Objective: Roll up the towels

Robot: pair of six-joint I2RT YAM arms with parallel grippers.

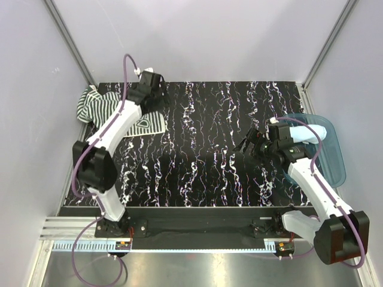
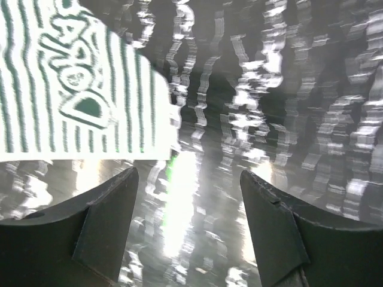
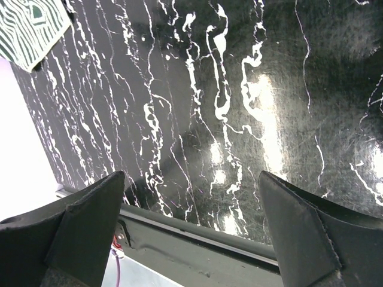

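Observation:
A green-and-white striped towel (image 1: 99,109) with lettering lies at the back left of the table, bunched at its left end and flatter toward the right. In the left wrist view, the right edge of this towel (image 2: 131,119) shows beyond the fingers. My left gripper (image 1: 164,95) is over the towel's right side, open, with nothing between its fingers; its arm hides part of the cloth. Out over the right middle of the table, my right gripper (image 1: 242,146) is open and empty. A rolled white towel (image 1: 308,133) rests in the blue bin at the right.
The blue bin (image 1: 338,164) stands at the right edge, partly behind my right arm. Between the two grippers the black patterned table (image 1: 197,143) is bare. Pale walls rise on the left, right and back.

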